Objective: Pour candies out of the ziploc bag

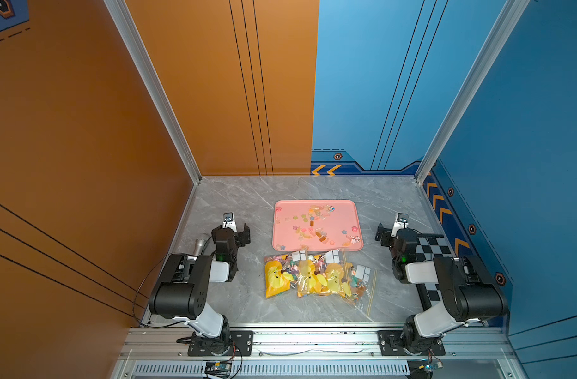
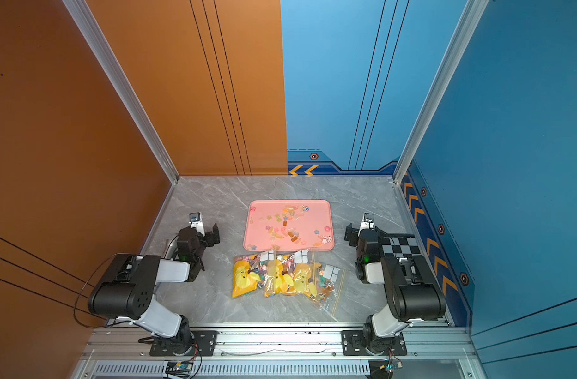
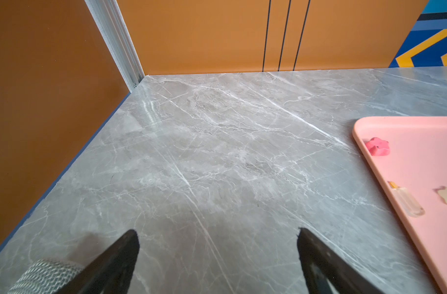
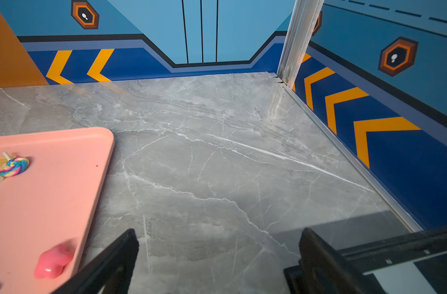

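Note:
Several clear ziploc bags lie overlapping in a row in front of the tray. A yellow-printed bag (image 1: 277,281) is at the left, another yellow bag (image 1: 307,281) in the middle, and a clearer bag (image 1: 364,284) at the right end; their contents look colourful but small. Behind them is the pink tray (image 1: 346,213), with loose candies (image 1: 312,222) scattered across it. To its left my left gripper stands open over bare table, nothing between its fingers. On the right side my right gripper is likewise open and empty, clear of tray and bags.
A black-and-white checkered board (image 1: 432,243) lies beneath and beside the right arm. By the left gripper is a metal mesh object (image 3: 47,276), partly cut off. Grey table (image 3: 223,161) is free at both sides of the tray and behind it.

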